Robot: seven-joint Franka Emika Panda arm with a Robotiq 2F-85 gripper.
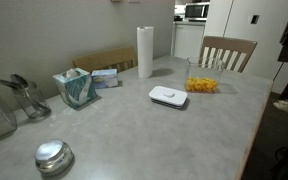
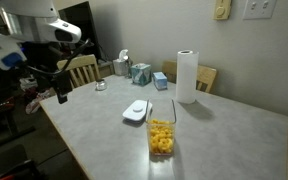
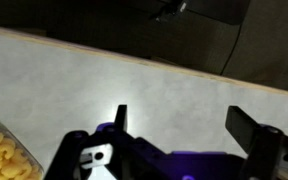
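Observation:
My gripper is open with nothing between its fingers, which stand wide apart over the table's edge in the wrist view. It hangs above the table at the upper left in exterior view 2, and only a dark part of it shows at the right edge of exterior view 1. A clear container (image 2: 161, 138) holds yellow pieces (image 1: 201, 85); part of it appears at the lower left of the wrist view, apart from the fingers. Beside it on the table lies a white lid (image 1: 168, 96) with a small knob.
A paper towel roll (image 1: 145, 52) stands at the back, near a tissue box (image 1: 76, 88) and a blue-white packet (image 1: 105, 78). A round silver object (image 1: 54, 157) and a utensil holder (image 1: 29, 100) are at the left. Chairs border the table (image 1: 154, 135); much of its surface is clear.

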